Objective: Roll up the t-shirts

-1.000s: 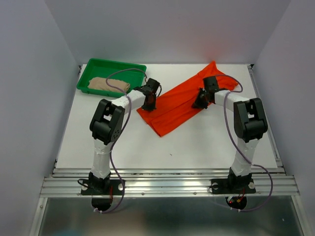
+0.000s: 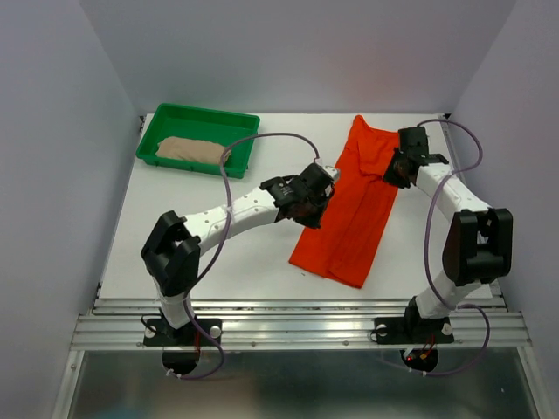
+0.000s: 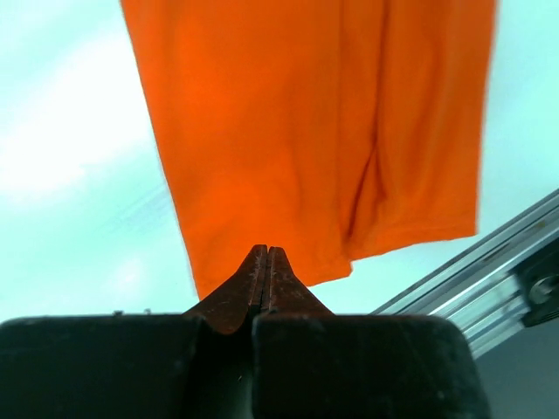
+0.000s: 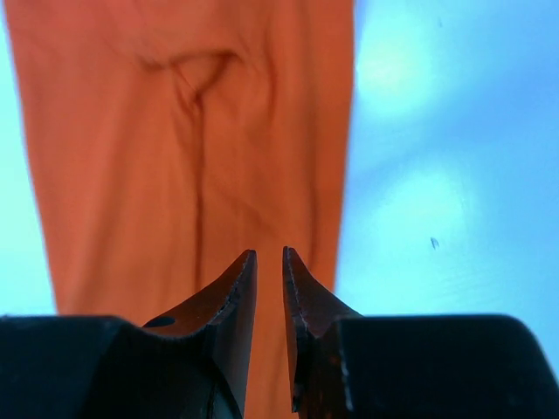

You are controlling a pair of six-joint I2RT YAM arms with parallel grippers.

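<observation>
An orange t shirt [image 2: 349, 214], folded lengthwise into a long strip, lies on the white table, slanting from the back right toward the front middle. My left gripper [image 2: 316, 222] is over the strip's left edge; in the left wrist view its fingertips [image 3: 259, 255] are together with only shirt cloth behind them. At the strip's right edge, near the far end, stands my right gripper [image 2: 392, 182]. The right wrist view shows its fingertips [image 4: 248, 262] a small gap apart, with nothing gripped between them. Long creases [image 4: 196, 175] run along the cloth.
A green bin [image 2: 210, 120] at the back left holds a rolled beige cloth [image 2: 189, 150]. The table's left side [image 2: 148, 236] and front left are clear. A metal rail [image 2: 297, 319] runs along the front edge.
Over the last second the shirt has swung from a flat diagonal to a steeper one, its near end coming toward the front right. Both arms have moved rightward; the left one has also shifted toward the front.
</observation>
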